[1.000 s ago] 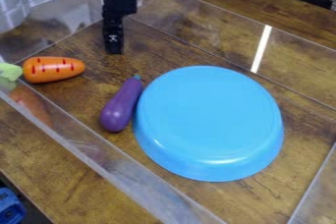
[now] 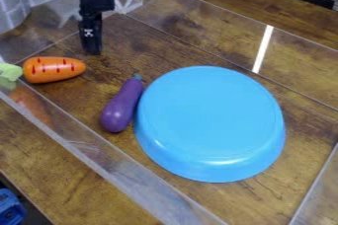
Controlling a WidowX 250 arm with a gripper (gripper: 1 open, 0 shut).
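My black gripper (image 2: 91,37) is low at the upper left of the camera view, its tip close to the wooden surface behind the carrot; whether it is open or shut is too small and dark to tell. An orange toy carrot (image 2: 53,70) with a green top lies at the left. A purple toy eggplant (image 2: 121,106) lies to the right of and below the carrot. A blue round plate or lid (image 2: 209,122) takes up the right middle.
Clear low walls enclose the wooden surface (image 2: 211,37), with a see-through edge running diagonally across the lower left. A white strip (image 2: 262,49) is at the right. The back middle is bare.
The gripper has shifted slightly leftward over the last second. The carrot, eggplant and blue plate have not moved.
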